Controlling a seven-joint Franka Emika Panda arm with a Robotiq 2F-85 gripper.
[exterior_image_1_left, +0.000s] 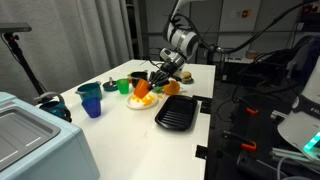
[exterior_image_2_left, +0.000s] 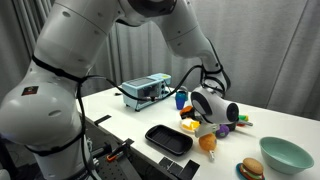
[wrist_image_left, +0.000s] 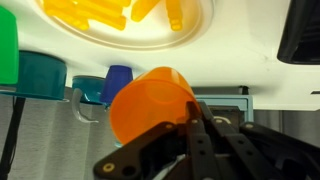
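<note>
My gripper is shut on an orange cup (wrist_image_left: 150, 105), gripping it at one side in the wrist view. The cup (exterior_image_1_left: 140, 89) is tilted, held at the edge of a white plate (exterior_image_1_left: 143, 102) in exterior view 1. Yellow and orange pieces (wrist_image_left: 110, 10) lie on the plate. In exterior view 2 the cup (exterior_image_2_left: 187, 111) is partly hidden by my white arm. Whether the cup touches the plate or holds anything cannot be told.
A black tray (exterior_image_1_left: 178, 113) lies in front of the plate. Another orange object (exterior_image_1_left: 172, 88) stands behind it. A blue cup (exterior_image_1_left: 92, 106), teal pot (exterior_image_1_left: 90, 91) and light blue toaster oven (exterior_image_1_left: 40, 140) are to the left. Bare table lies between oven and tray.
</note>
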